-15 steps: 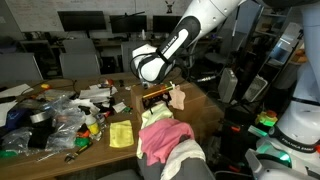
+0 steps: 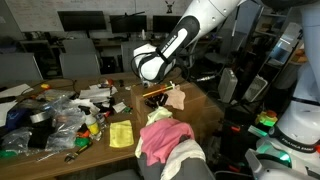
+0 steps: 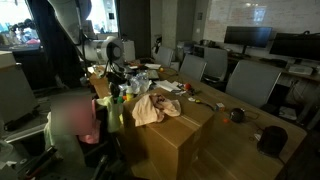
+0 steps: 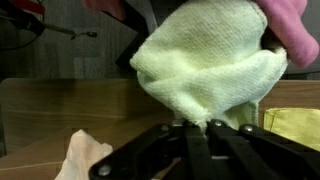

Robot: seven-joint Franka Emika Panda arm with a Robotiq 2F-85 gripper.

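A pale yellow-white cloth (image 4: 205, 60) is pinched at its near end by my gripper, which is shut on it. The rest of the cloth spreads past the table edge in the wrist view, next to pink fabric (image 4: 290, 28). From exterior view 1, the gripper (image 2: 157, 102) is low at the table's front edge, over the pale cloth (image 2: 160, 117). Below the cloth lie pink and grey fabrics (image 2: 172, 143). The fingertips are closed on a small tuft of the cloth.
A yellow cloth (image 2: 121, 134) lies flat left of the gripper, and a pinkish cloth (image 2: 176, 99) rests to its right. Bottles (image 2: 92, 124) and plastic bags (image 2: 68, 123) crowd the table's left side. My arm's white base stands in front at right.
The gripper is slightly lower and nearer the table's front edge than before. Otherwise the cloths lie much the same.
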